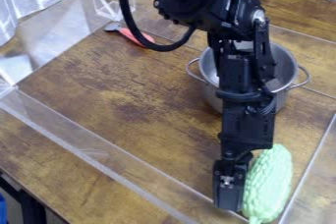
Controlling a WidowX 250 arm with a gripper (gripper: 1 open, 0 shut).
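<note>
My gripper (231, 183) is low over the wooden board at the front right, right beside a pale green bumpy vegetable (269, 184), perhaps a toy bitter melon, which stands lengthwise along its right side. Whether the fingers hold it or are open is unclear. Behind my arm sits a steel pot (281, 71) with wire handles, partly hidden.
A red-handled utensil (137, 39) lies at the back left. The left and middle of the board (105, 100) are clear. Transparent low walls edge the work area, with a white grid object (33, 2) at the top left.
</note>
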